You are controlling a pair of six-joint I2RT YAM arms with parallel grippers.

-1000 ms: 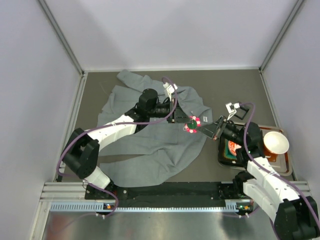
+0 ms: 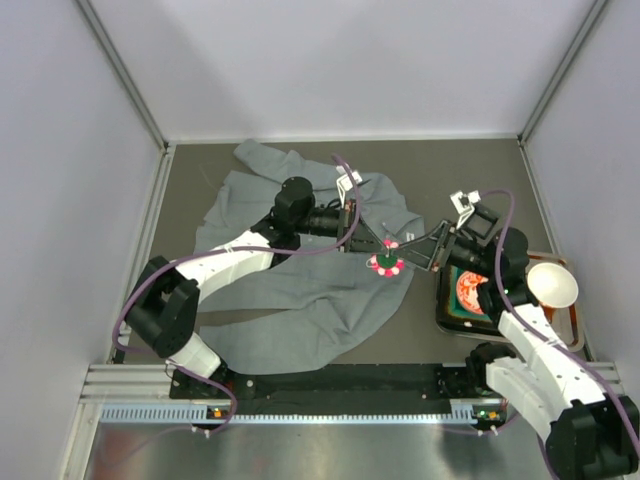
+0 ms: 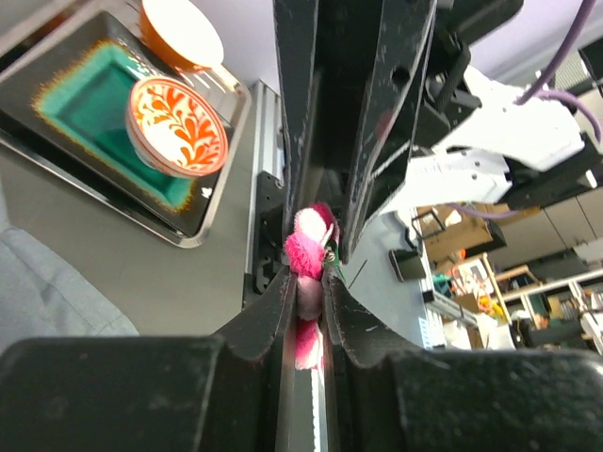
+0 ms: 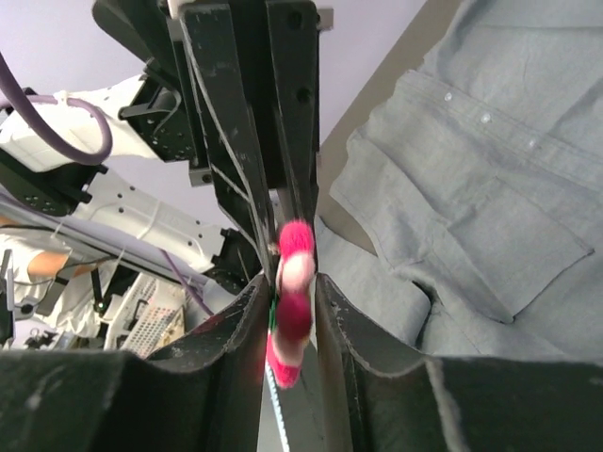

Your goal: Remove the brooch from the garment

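Note:
The brooch (image 2: 385,262), pink and white round a green centre, is held in the air above the grey garment (image 2: 280,300). My left gripper is shut on it, the pink fluff between its fingers in the left wrist view. My right gripper comes from the right, its fingertips at the brooch's other side; in the right wrist view they stand a little apart around it, and whether they grip it is unclear.
A metal tray (image 2: 450,320) on the right holds a dark green dish, a patterned bowl (image 3: 177,132) and a pale bowl (image 2: 552,284). Dark floor shows around the garment.
My left gripper and the brooch have shifted slightly toward the front and up; the right arm has risen and changed angle, and the brooch has turned a little.

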